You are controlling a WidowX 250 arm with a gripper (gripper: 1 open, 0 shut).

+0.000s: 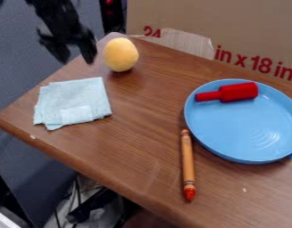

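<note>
The black gripper (68, 46) is at the upper left, blurred, over the grey area beside the table's back-left edge, above and left of a yellow egg-shaped object (121, 54); whether it is open or shut is unclear. A folded pale blue cloth (72, 102) lies on the wooden table (131, 151) at the left. A red cylindrical object with a narrower end (235, 92) lies on a blue plate (238, 134) at the right. An orange crayon (188, 166) lies just left of the plate, pointing toward the front.
A cardboard box (220, 31) with red print stands behind the table. The table's middle, between the cloth and plate, is clear. The table's left edge drops to a dark grey area.
</note>
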